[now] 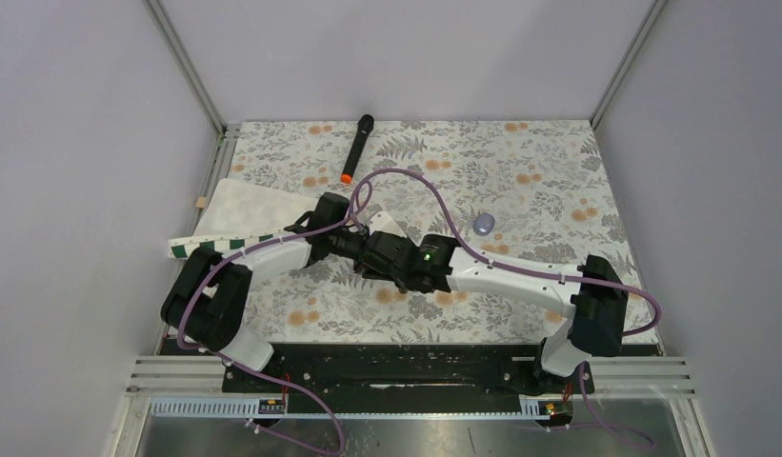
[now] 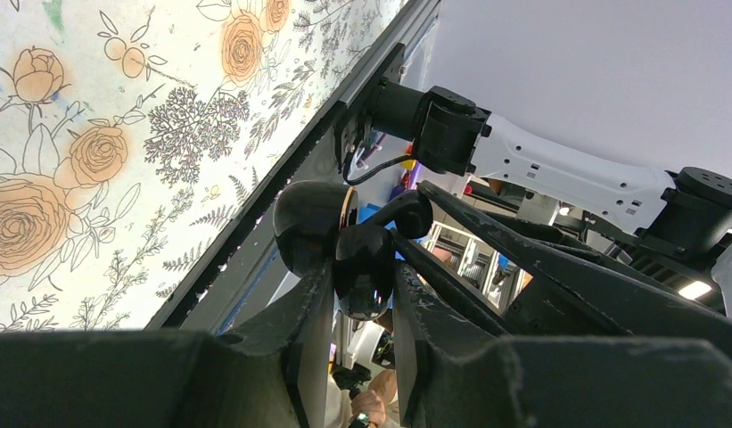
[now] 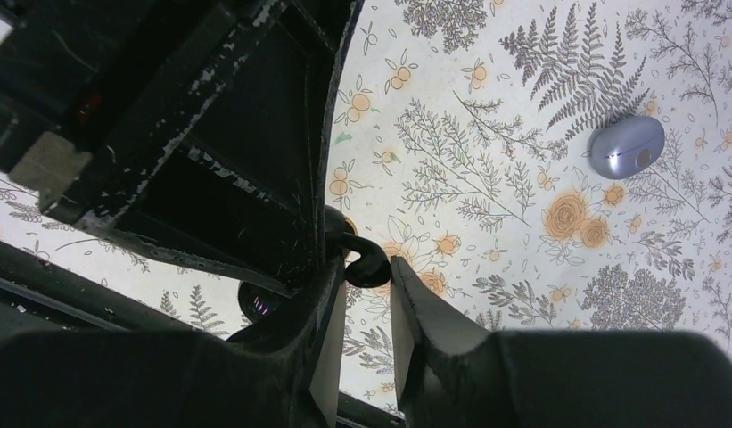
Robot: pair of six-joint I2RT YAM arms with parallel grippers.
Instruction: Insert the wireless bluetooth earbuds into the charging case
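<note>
In the left wrist view the black charging case, its rounded lid raised, is gripped by my left gripper. A black earbud is at the case's upper right, held in my right gripper's fingers. In the right wrist view my right gripper is shut on that earbud, the case partly hidden behind the left gripper's body. In the top view both grippers meet at mid-table, where the case and earbud are hidden.
A grey-blue mouse lies on the floral table to the right. A black microphone lies at the back. A white cloth or board with a green-checked edge lies at the left.
</note>
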